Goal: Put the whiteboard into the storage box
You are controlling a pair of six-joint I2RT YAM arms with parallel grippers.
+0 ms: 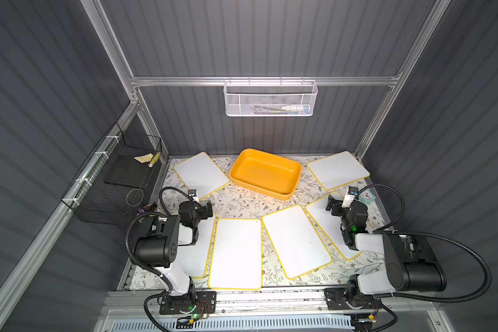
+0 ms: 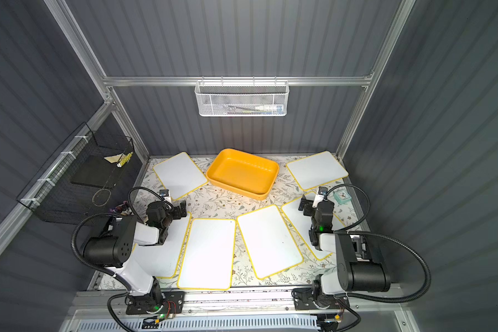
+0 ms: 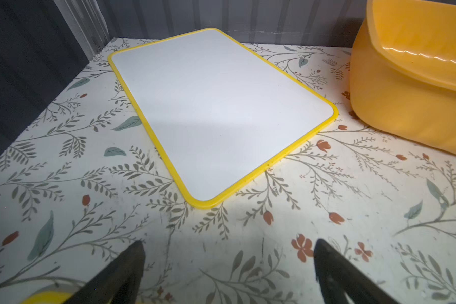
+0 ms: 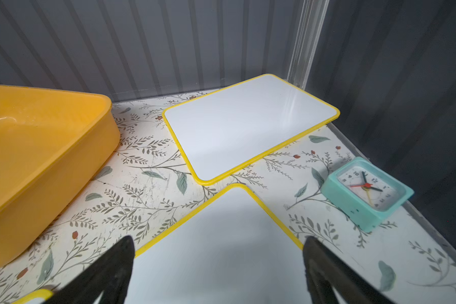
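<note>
An empty orange storage box (image 1: 265,172) stands at the back middle of the table. Several white whiteboards with yellow edges lie flat around it: one at the back left (image 3: 217,111), one at the back right (image 4: 253,126), and others along the front, among them a front middle board (image 1: 235,253) and a tilted board (image 1: 296,241) beside it. My left gripper is open and empty, above the table in front of the back left board. Over the right-hand front board (image 4: 217,238) my right gripper also stands open, nothing between its fingers.
A teal clock (image 4: 367,192) sits by the right wall. A black wire basket (image 1: 121,179) hangs on the left wall, a white mesh basket (image 1: 271,99) on the back rail. Patterned tabletop (image 1: 243,205) lies bare just in front of the box.
</note>
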